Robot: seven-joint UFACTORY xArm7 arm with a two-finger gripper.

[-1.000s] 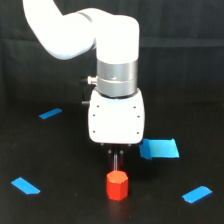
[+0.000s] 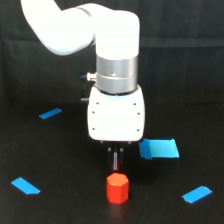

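A red hexagonal block (image 2: 118, 188) shows low in the middle of the camera view, close to the fingertips. My gripper (image 2: 116, 158) points down from the white wrist just above and behind it in the picture. Its dark fingers blend into the black background, so whether the gripper is open or shut is unclear. Whether the fingertips touch the block also cannot be made out.
The black surface carries a blue patch (image 2: 159, 149) to the right of the wrist. Smaller blue strips lie at the left front (image 2: 25, 186), right front (image 2: 197, 194) and left back (image 2: 50, 114). Open black surface lies between them.
The white wrist sits slightly higher in the picture. The red block appears a little lower in the picture. The blue markers have not moved.
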